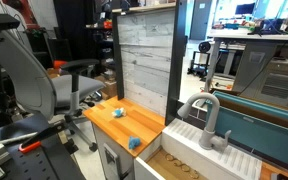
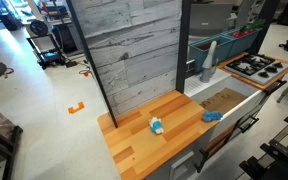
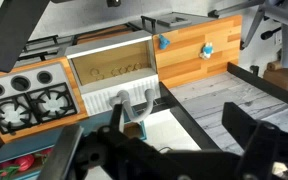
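Observation:
In the wrist view my gripper is open, its dark fingers spread along the bottom edge with nothing between them. A small blue object (image 1: 134, 142) lies on the wooden counter (image 1: 144, 122) near its front edge. Farther back on the same wood sits a small white-and-blue object (image 2: 157, 126). An open drawer (image 3: 116, 63) with a light wooden bottom juts from the cabinet; it looks mostly bare. Both small objects are well apart from the gripper.
A grey faucet (image 1: 210, 122) rises behind the drawer at a white ribbed sink area. A stove (image 3: 29, 100) with several burners is beside it. The grey plank wall (image 2: 139, 62) backs the counter. Bare wood lies around the two small objects.

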